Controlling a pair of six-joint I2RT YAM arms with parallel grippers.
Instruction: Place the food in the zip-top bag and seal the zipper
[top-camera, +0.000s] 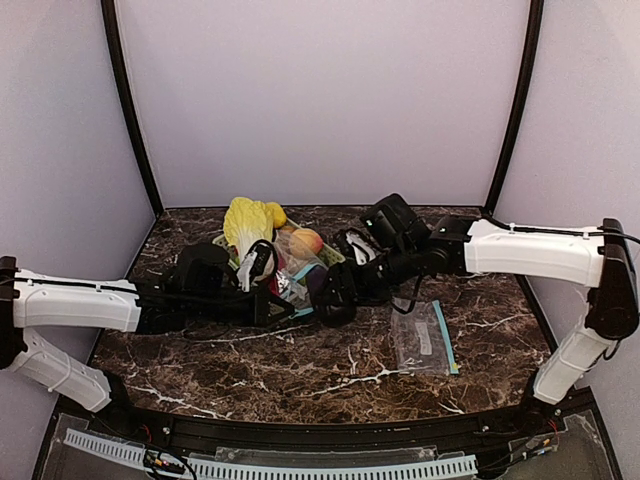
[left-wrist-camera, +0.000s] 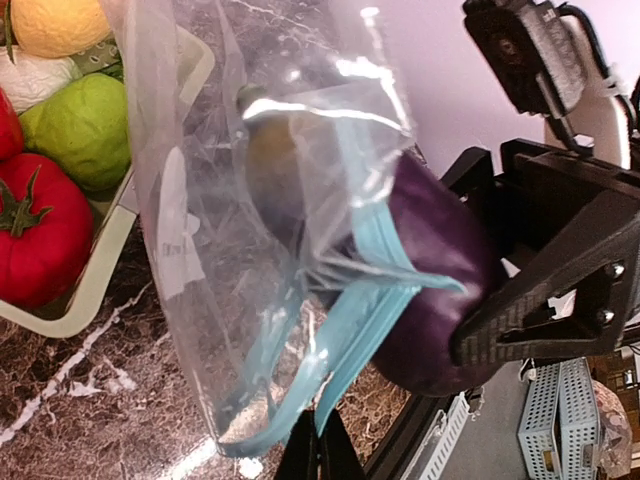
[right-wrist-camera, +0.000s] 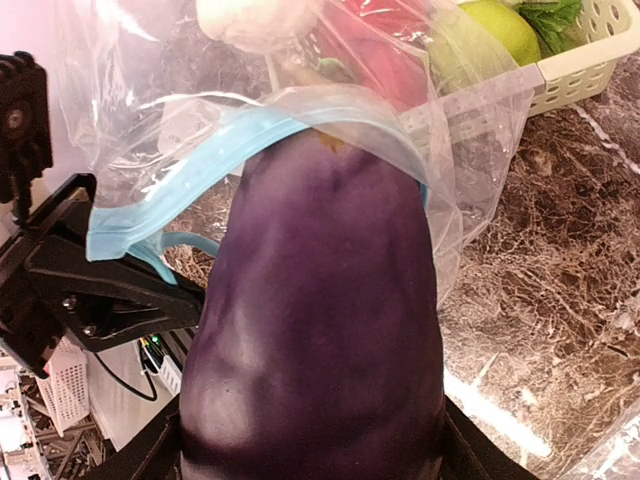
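A purple eggplant (right-wrist-camera: 320, 300) fills the middle of the right wrist view, with my right gripper (top-camera: 338, 300) shut around its thick end. Its narrow tip lies behind clear plastic, inside the mouth of the zip top bag (left-wrist-camera: 190, 230); the thick part is outside. A light blue zipper strip (right-wrist-camera: 200, 170) arches over the tip. At the bottom of the left wrist view, my left gripper is shut on the bag's blue-edged rim. From above, both grippers nearly meet and hide most of the bag.
Behind the grippers stands a pale basket (left-wrist-camera: 95, 265) holding a tomato (left-wrist-camera: 40, 230), a green fruit (left-wrist-camera: 85, 130), lettuce (top-camera: 247, 222) and a peach (top-camera: 305, 242). Another flat, empty bag (top-camera: 422, 338) lies at right. The front counter is clear.
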